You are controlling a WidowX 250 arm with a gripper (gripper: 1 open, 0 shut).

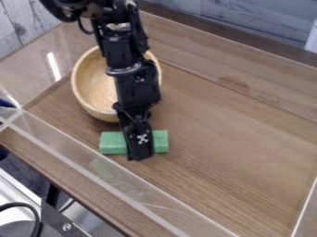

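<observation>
My black gripper (139, 141) hangs down over a green block (111, 143) on the wooden table, its tip lowered around the block's middle and covering part of it. The view does not show clearly whether the fingers touch the block; they appear open. Behind the arm sits a round tan bowl (91, 85), partly hidden by it.
The wooden table (235, 139) is clear to the right of the block and bowl. Its left edge carries a clear strip, with a black cable below at the lower left.
</observation>
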